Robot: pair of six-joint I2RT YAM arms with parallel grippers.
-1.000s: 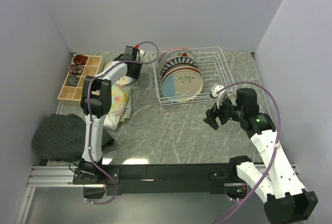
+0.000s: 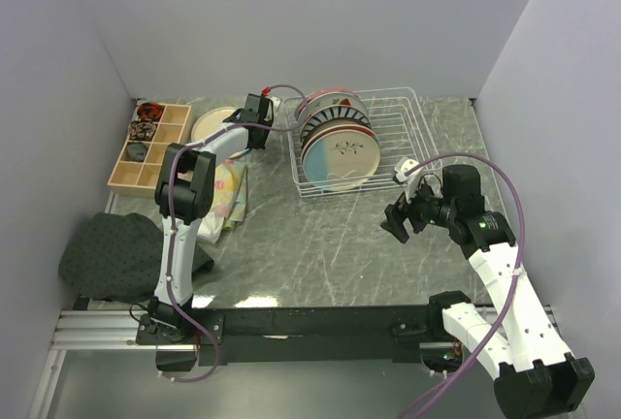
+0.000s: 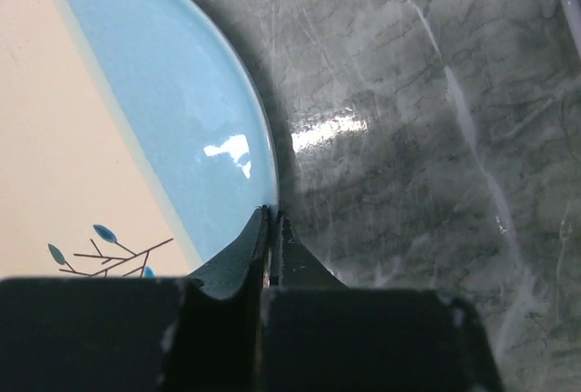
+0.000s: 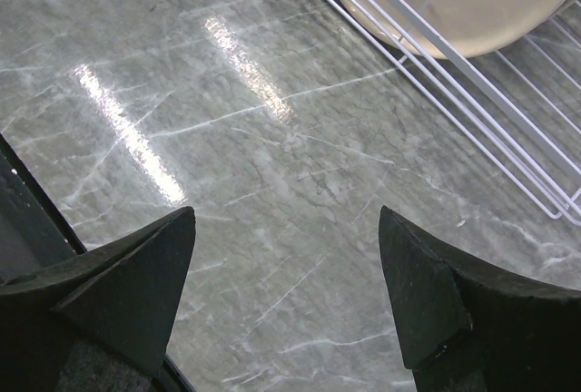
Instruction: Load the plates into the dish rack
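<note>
A cream plate with a blue side and a leafy twig design (image 3: 136,138) fills the left of the left wrist view. In the top view this plate (image 2: 206,125) lies flat at the back left, partly covered by my left arm. My left gripper is shut at its right edge, the thin rim running in between the fingers. The white wire dish rack (image 2: 396,128) holds several plates (image 2: 341,155) standing along its left side. My right gripper stands open over bare counter in front of the rack, with nothing between its fingers.
A wooden divided box (image 2: 150,169) is at the far left. Patterned cloths (image 2: 226,196) lie beneath the left arm, and a dark cloth (image 2: 112,256) is at the front left. The rack's right half is empty; the middle of the counter is clear.
Over the last second my left gripper moved slightly right and toward the front at the plate's edge. The right arm and the racked plates have not moved.
</note>
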